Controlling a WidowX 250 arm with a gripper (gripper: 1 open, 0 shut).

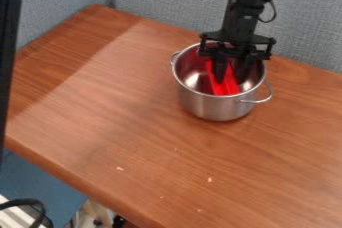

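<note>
A steel pot (207, 107) with two side handles stands on the wooden table (120, 132), right of the centre toward the back. A red object (218, 82) is inside it. My black gripper (231, 60) reaches down from above into the pot, at the red object. It is shut, with its fingers partly hidden by the rim and by its own body; it appears to hold the red object, though the contact is hard to make out.
Grey padded walls run behind the table. The table's left and front-right areas are clear. A dark cable and some clutter lie off the near left edge, at lower level.
</note>
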